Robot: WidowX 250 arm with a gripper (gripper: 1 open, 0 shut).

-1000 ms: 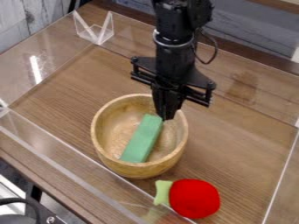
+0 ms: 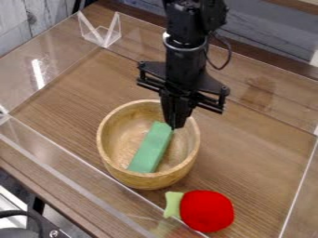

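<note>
A wooden bowl (image 2: 112, 149) sits in the middle of the table, a pale green rectangular block (image 2: 151, 149) lying inside it. My black gripper (image 2: 177, 121) hangs over the bowl's back right part, its tips low near the rim and close together, with nothing visible between them. A red object (image 2: 206, 210) with a green top lies at the front right, just outside the bowl.
The wooden table (image 2: 258, 149) has free room to the right and at the back left. A clear plastic object (image 2: 99, 28) stands at the back left edge. A dark cable or object lies beyond the lower left edge.
</note>
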